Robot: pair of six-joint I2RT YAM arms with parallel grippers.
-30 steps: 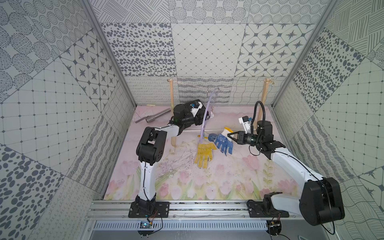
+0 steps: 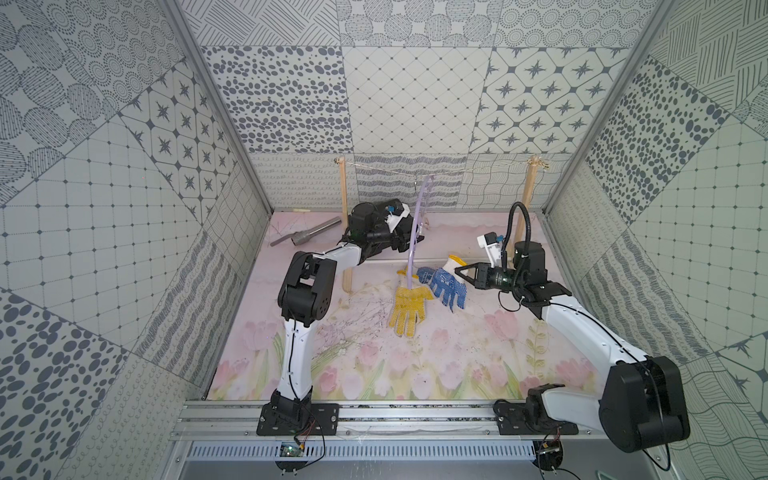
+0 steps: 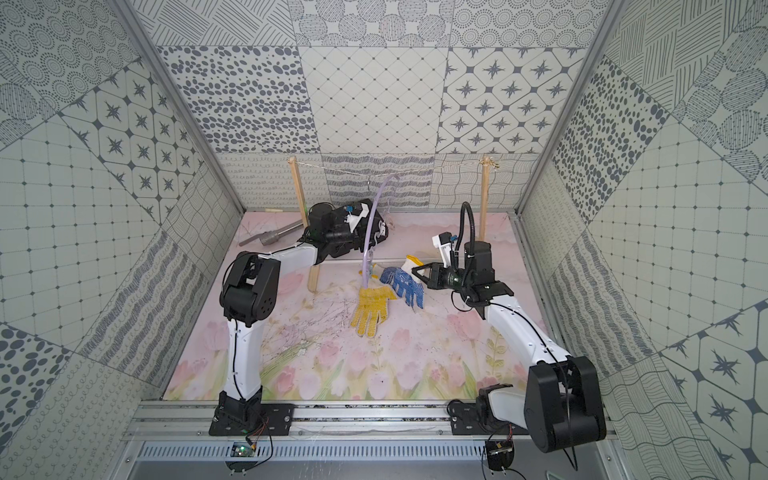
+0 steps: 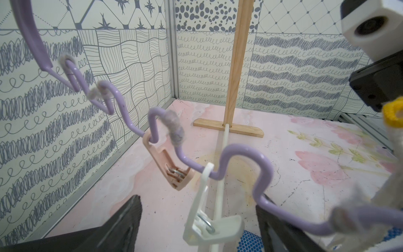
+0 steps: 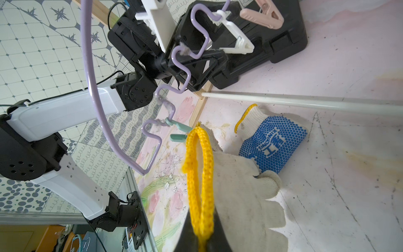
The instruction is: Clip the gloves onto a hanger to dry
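A purple hanger [image 2: 413, 240] with several clips hangs from the line. My left gripper is open, its fingers either side of a pale clip [image 4: 226, 229] on the hanger; contact cannot be told. My right gripper [image 2: 462, 273] is shut on the yellow-edged cuff [image 5: 199, 168] of a blue-and-white glove [image 2: 446, 289], pale side toward the wrist camera. A yellow glove [image 2: 408, 312] lies on the table below the hanger. Another blue glove [image 5: 272, 142] lies behind the held one.
Wooden posts [image 2: 529, 188] carry the line at both sides. A black case [image 5: 268, 46] stands behind the hanger, and grey tubes [image 2: 316, 230] lie at back left. A white rod [image 5: 293, 100] crosses the table. The front of the table holds no other objects.
My left gripper has moved slightly right, and the hanger's lower part has swung right with it. The right arm and gloves look unchanged.
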